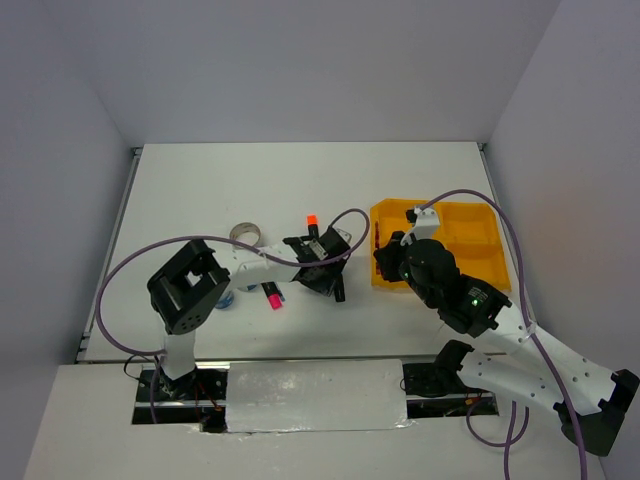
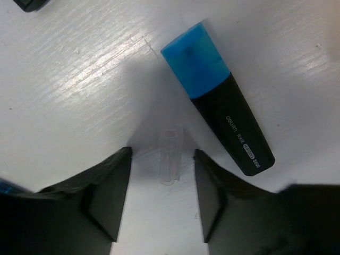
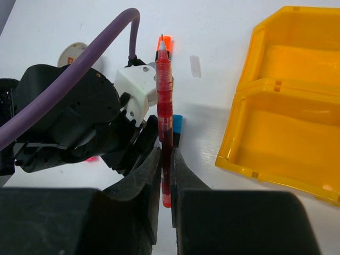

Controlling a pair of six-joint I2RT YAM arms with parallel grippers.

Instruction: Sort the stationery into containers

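Observation:
My left gripper stands open low over the table. Between its fingertips lies a small clear plastic piece, with a blue-capped black highlighter beside it. My right gripper is shut on a red pen, held upright in the right wrist view near the left edge of the yellow divided container. Around the left arm in the top view lie an orange-capped marker and a pink-capped marker.
A round tape-like ring and blue items sit left of the markers, partly under the left arm. Another clear strip lies near the container. The back of the table is clear.

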